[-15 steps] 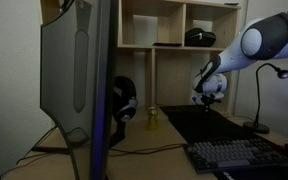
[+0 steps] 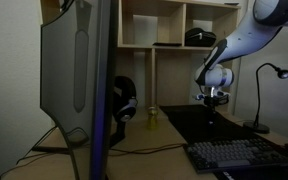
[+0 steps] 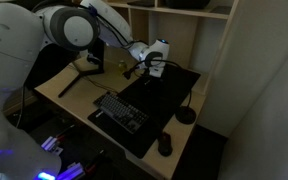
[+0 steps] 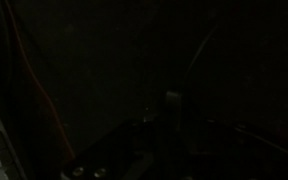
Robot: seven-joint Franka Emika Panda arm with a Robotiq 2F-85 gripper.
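Observation:
My gripper [image 2: 211,110] points down over the black desk mat [image 2: 180,122], close to the right side of the desk in exterior view 1. From exterior view 2, the gripper [image 3: 150,76] hangs over the far part of the mat. Very little light reaches the wrist view. There a small dark thing [image 4: 174,98] shows at the meeting point of the fingers, which are shut on it, and a faint thin line runs up from beside it. What it is cannot be made out.
A keyboard [image 3: 121,112] lies on the mat's near side, with a mouse [image 3: 165,144] to its right. The lamp [image 2: 256,126] stands right of the arm. A yellow bottle [image 2: 152,119] and headphones [image 2: 124,98] stand left. A monitor [image 2: 76,80] blocks the left; shelves [image 2: 169,65] rise behind.
The arm has come up and slightly right in exterior view 1, lifting the gripper farther from the mat. The desk items have stayed put.

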